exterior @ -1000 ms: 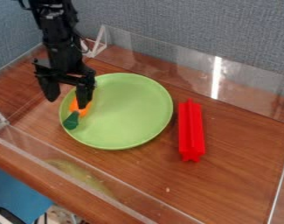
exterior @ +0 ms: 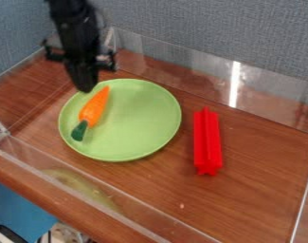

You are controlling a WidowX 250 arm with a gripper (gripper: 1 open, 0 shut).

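Observation:
My black gripper [exterior: 84, 76] is raised at the upper left, blurred, above the back-left edge of a green plate [exterior: 135, 119]. It looks shut, with nothing visible between its fingers. An orange toy carrot [exterior: 98, 104] with a dark green top lies on the left part of the plate, clear of the gripper.
A red bar-shaped object [exterior: 207, 142] lies on the wooden table [exterior: 244, 190] right of the plate. Clear low walls border the table, with a grey padded wall behind. The right part of the table is free.
My gripper has risen from over the carrot toward the back, leaving the carrot uncovered on the plate.

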